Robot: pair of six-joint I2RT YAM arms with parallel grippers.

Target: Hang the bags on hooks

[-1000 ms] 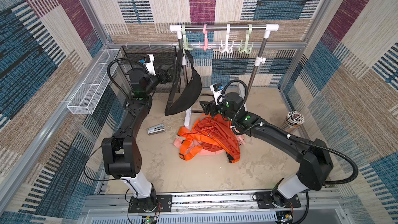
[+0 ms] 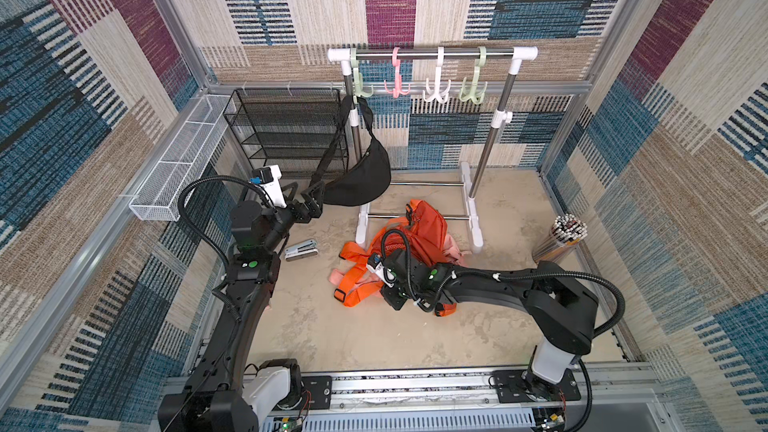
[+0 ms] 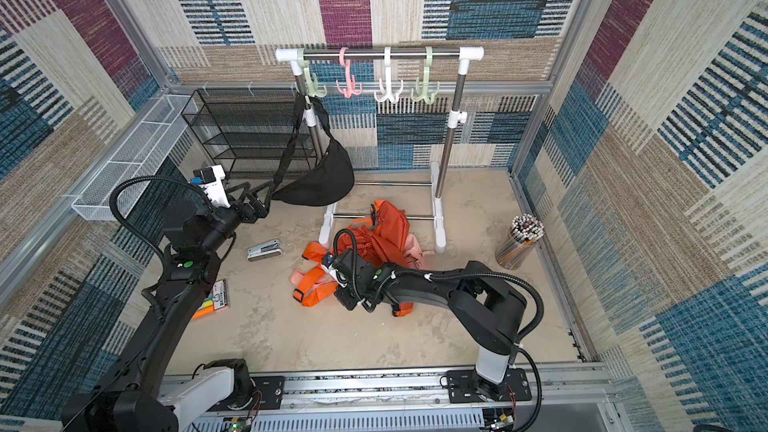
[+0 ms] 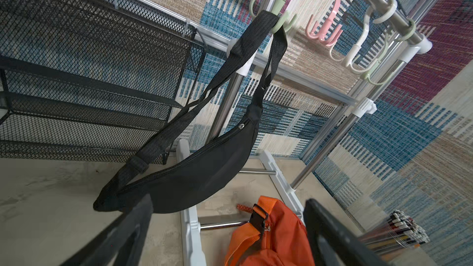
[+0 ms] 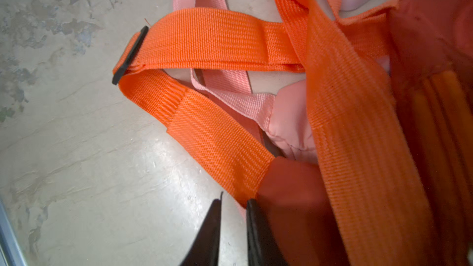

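Observation:
The black crossbody bag hangs by its strap from the green hook at the rack's left end. My left gripper is open beside the bag's lower left, with nothing seen between its fingers. My right gripper is down at the orange bags and a pink bag on the floor, its fingertips close together by an orange strap; whether anything is between them is unclear. Pink, white and more green hooks hang along the rail.
A stapler lies left of the orange pile. A cup of pens stands at the right. A black mesh shelf and white wire basket are at the left.
My left gripper has drawn back toward the front, away from the hanging bag, which has swung slightly. My right gripper has descended leftward and forward onto the orange pile.

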